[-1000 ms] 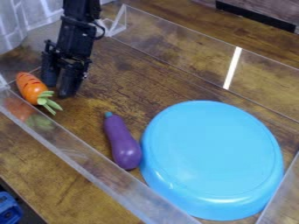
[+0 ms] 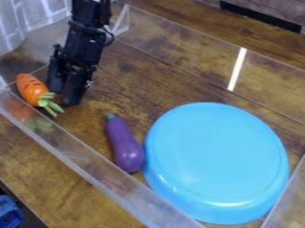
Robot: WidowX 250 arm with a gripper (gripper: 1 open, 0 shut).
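Note:
My black gripper (image 2: 66, 80) reaches down at the upper left, just above and right of an orange toy carrot (image 2: 34, 91) with a green top, which lies by the clear wall. Whether the fingers are open or shut is hard to make out. A purple toy eggplant (image 2: 125, 142) lies in the lower middle, left of a large light-blue round dish (image 2: 216, 163).
Clear plastic walls (image 2: 120, 183) enclose the wooden work surface (image 2: 161, 71). The middle and upper right of the surface are free. A small blue object (image 2: 7, 214) sits outside at the lower left corner.
The gripper is now slightly lower, near the carrot. The carrot, eggplant and dish look unmoved.

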